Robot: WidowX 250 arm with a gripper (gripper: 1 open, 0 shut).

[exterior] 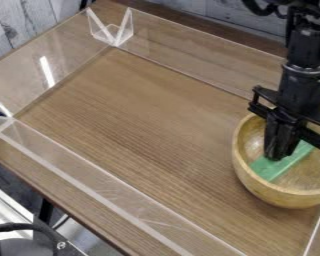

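Observation:
My black gripper (275, 138) reaches down from the top right into a yellow-tan bowl (264, 187) at the right of the table. Its fingertips are low inside the bowl, over a light green object (276, 168) that lies there. The gripper's body hides part of the bowl and the object. I cannot see clearly whether anything is between the fingers.
The wooden table (136, 120) is clear across the middle and left. A clear plastic piece (111, 30) is at the back edge. A dark mechanical part (16, 242) shows at the lower left.

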